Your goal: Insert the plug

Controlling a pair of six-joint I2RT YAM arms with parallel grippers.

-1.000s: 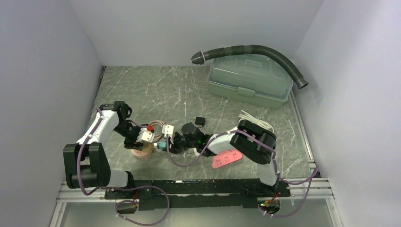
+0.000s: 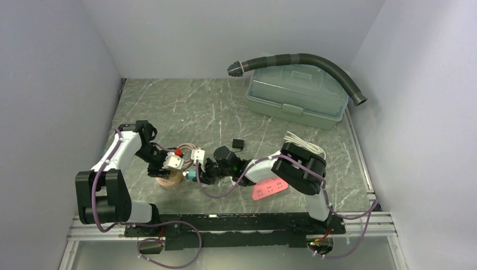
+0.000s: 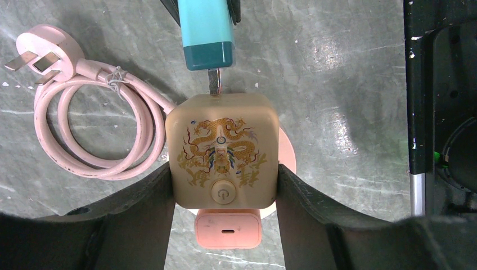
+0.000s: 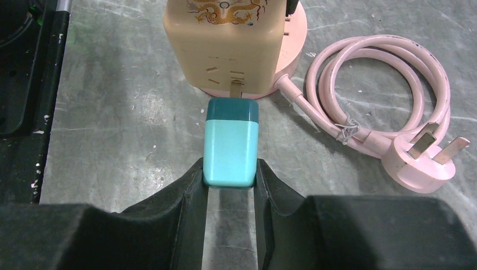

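A beige power socket (image 3: 222,107) with a gold dragon print and a power button stands on a round pink base, and my left gripper is shut on its sides. My right gripper is shut on a teal plug (image 4: 231,149) with a dark green front end. The plug's metal prongs (image 3: 214,81) point at the socket's near side face. In the right wrist view they overlap one of the slots there, and a short length of metal still shows between plug and socket. Whether the tips are inside the slot, I cannot tell.
The socket's pink cord (image 3: 101,166) lies coiled beside it, ending in a three-pin plug (image 3: 53,50). A pink power strip (image 2: 270,188), a black adapter (image 2: 238,144), a white cable (image 2: 304,144) and a green box (image 2: 298,93) lie farther right.
My right gripper has shifted slightly left with the teal plug, toward the socket. The left arm and the socket look still.
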